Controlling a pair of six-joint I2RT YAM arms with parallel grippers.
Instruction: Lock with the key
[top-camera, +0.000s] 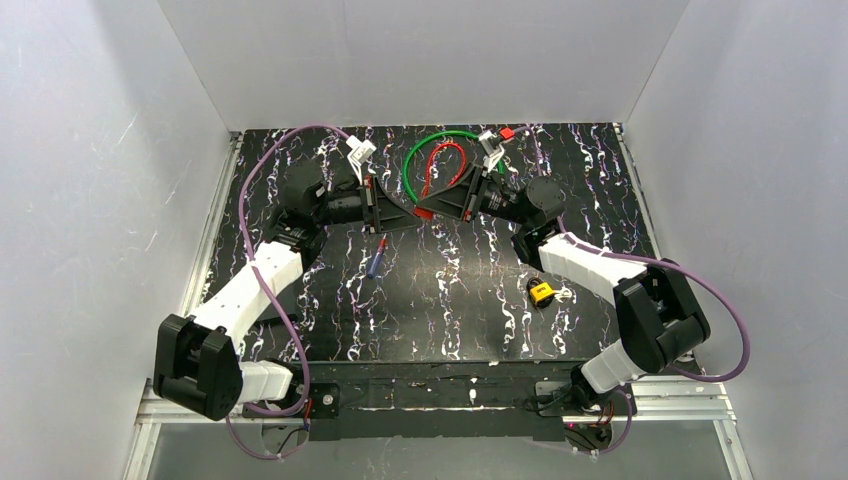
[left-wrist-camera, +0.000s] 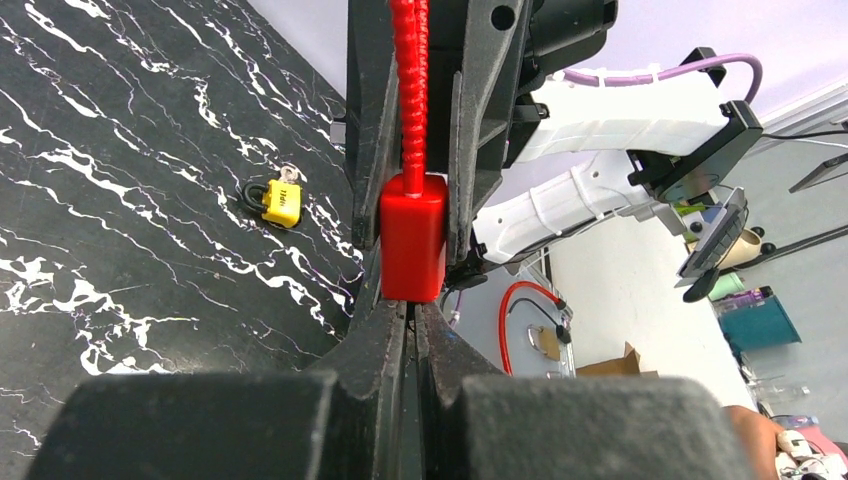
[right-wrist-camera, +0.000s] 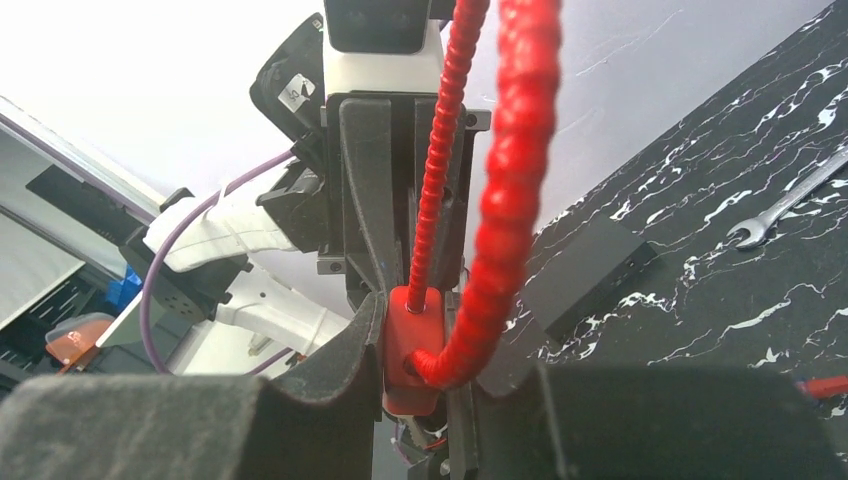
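The red lock body (left-wrist-camera: 413, 240) hangs in the air, clamped between the fingers of my right gripper. Its red cable (right-wrist-camera: 520, 130) loops upward from the body, both ends showing in the right wrist view. Opposite it, my left gripper is shut, fingertips together right at the end of the lock body. No key shows between those tips, and the place where they meet the lock is hidden. From above, the two grippers face each other tip to tip, with the red lock (top-camera: 424, 213) between them.
On the dark marbled table (top-camera: 430, 320) lie a blue screwdriver (top-camera: 376, 262) and a yellow padlock-like piece (top-camera: 541, 293). A green cable (top-camera: 407, 170) arcs behind the grippers. A black box (right-wrist-camera: 590, 275) and a wrench (right-wrist-camera: 790, 200) also rest there. The table's front middle is free.
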